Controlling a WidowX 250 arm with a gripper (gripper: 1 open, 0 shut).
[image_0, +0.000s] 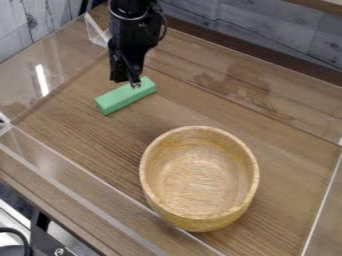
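Observation:
A black robot gripper (130, 76) hangs over the table in the upper left, just above a green rectangular block (126, 94) that lies flat on the wood. The gripper looks shut, and nothing shows between its fingers. Lower right of them is a large empty tan bowl (199, 213).
The wooden table (267, 90) is mostly clear to the right and around the block. Its edges show at the left and right of the view, with some dark cables or objects at the lower left corner.

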